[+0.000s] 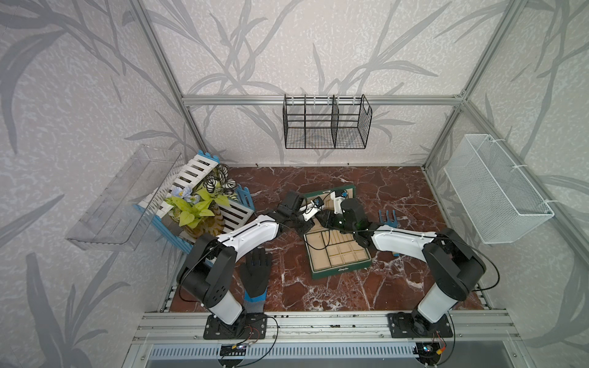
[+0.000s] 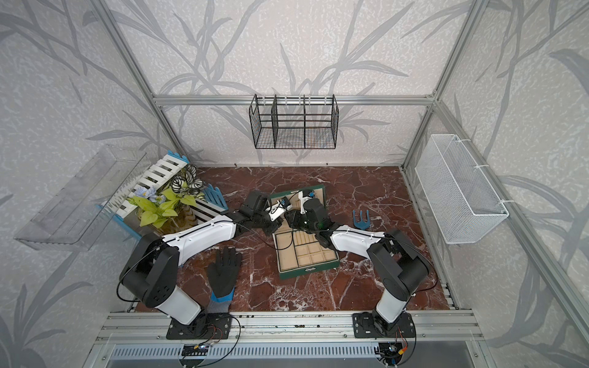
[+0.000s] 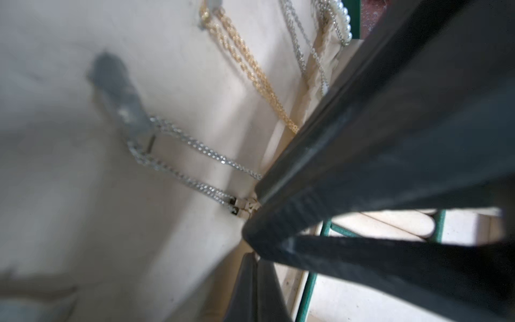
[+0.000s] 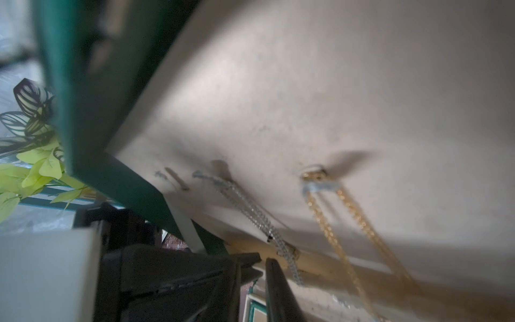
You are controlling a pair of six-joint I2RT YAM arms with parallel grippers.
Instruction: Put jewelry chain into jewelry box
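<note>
The green jewelry box lies open mid-table, both grippers meeting over its rear part. In the left wrist view a silver chain, a gold chain and others hang on the cream lining. My left gripper is shut, its tips low beside the silver chain. The right gripper's dark body covers much of that view's right side. In the right wrist view my right gripper is slightly parted below the silver chain and gold chain, nothing visible between its fingers.
A planter stands at left, a black glove at front left and a blue fork-like tool right of the box. Wire baskets hang on the walls. The front middle table is clear.
</note>
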